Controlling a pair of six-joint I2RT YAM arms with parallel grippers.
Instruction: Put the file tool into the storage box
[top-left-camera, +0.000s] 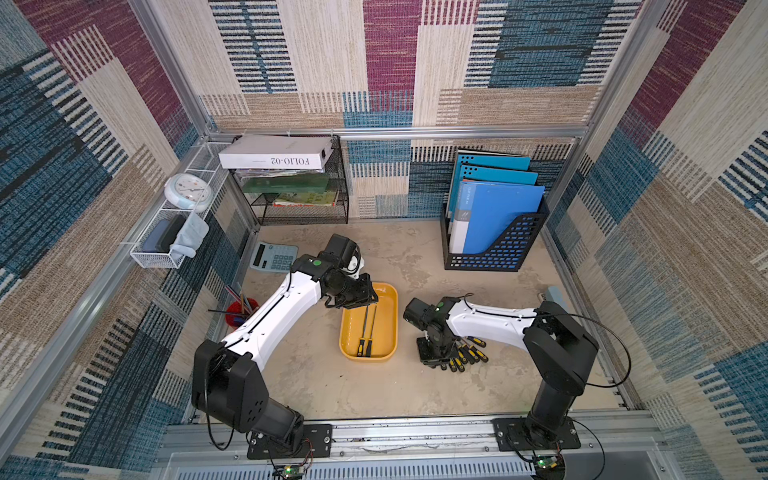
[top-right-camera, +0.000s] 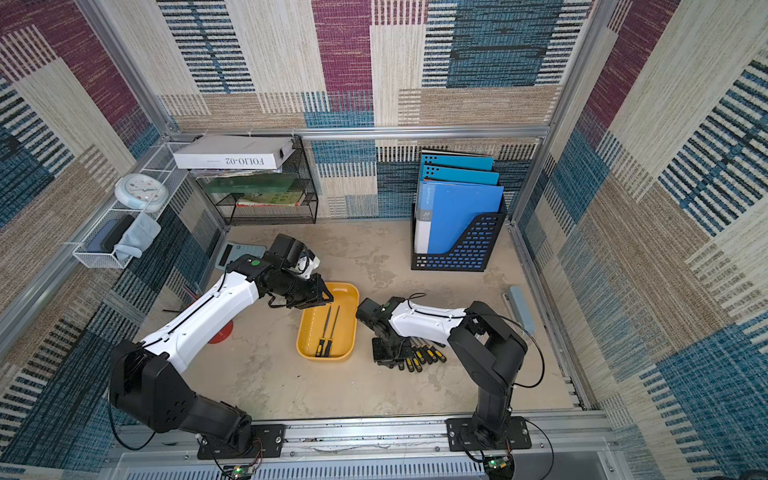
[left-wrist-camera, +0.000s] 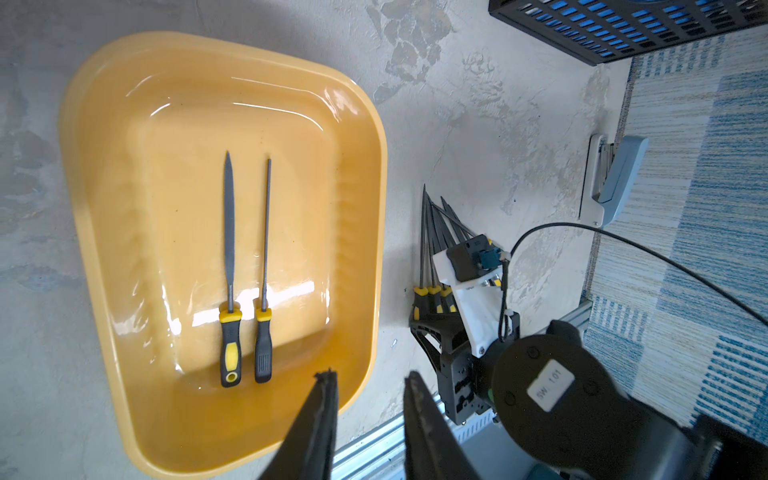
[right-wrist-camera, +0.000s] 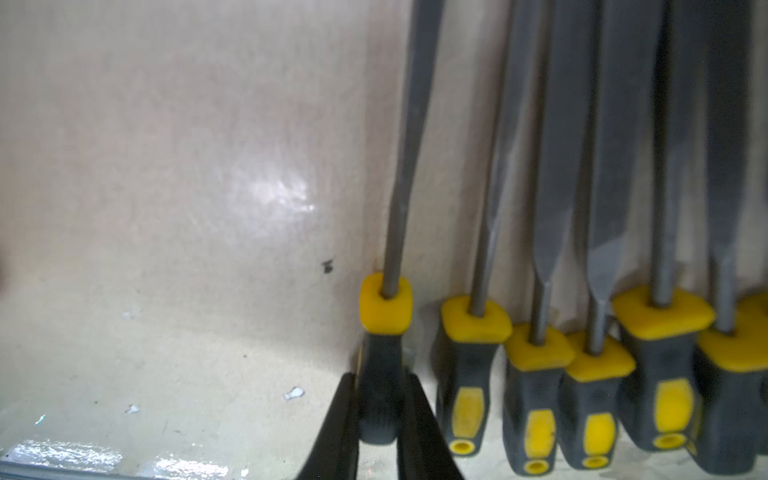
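Note:
In the right wrist view my right gripper is shut on the black handle of a file (right-wrist-camera: 385, 312), the leftmost of the group, whose blade points away from me. Its yellow collar stands clear of the fingers. The storage box (left-wrist-camera: 372, 240) is a yellow-orange tray, with two files lying inside: a flat-bladed file (left-wrist-camera: 229, 352) and a thin round file (left-wrist-camera: 263, 352). My left gripper hangs above the box's edge, its fingers apart and empty.
Several more files lie side by side just right of the held one, the nearest file (right-wrist-camera: 472, 376) close by. Bare table separates box and files. A black folder rack (top-left-camera: 488, 261) and a calculator (top-left-camera: 274, 257) stand farther back.

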